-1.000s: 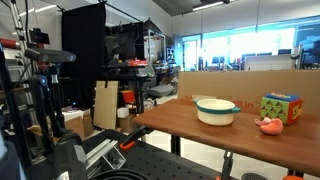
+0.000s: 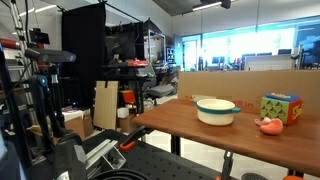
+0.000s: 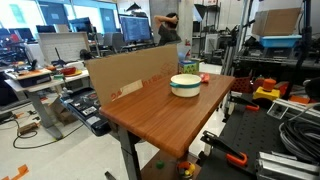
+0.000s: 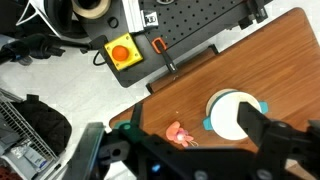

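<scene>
A white bowl with a teal band and handles stands upright on the wooden table. From above, in the wrist view, the same bowl lies right of centre and looks empty. Beside it is a small pinkish-red toy, which also shows as a toy in exterior view 1. Behind that toy stands a colourful box. My gripper is open high over the table, its dark fingers spread wide with nothing between them.
A tall cardboard panel runs along one table edge. Near the robot base are a yellow box with a red button and a black perforated mounting plate. The brown table top has a wide clear stretch.
A small dark shape has come further into view at the top edge of exterior view 1 since a second ago. The bowl, toy and box have not moved.
</scene>
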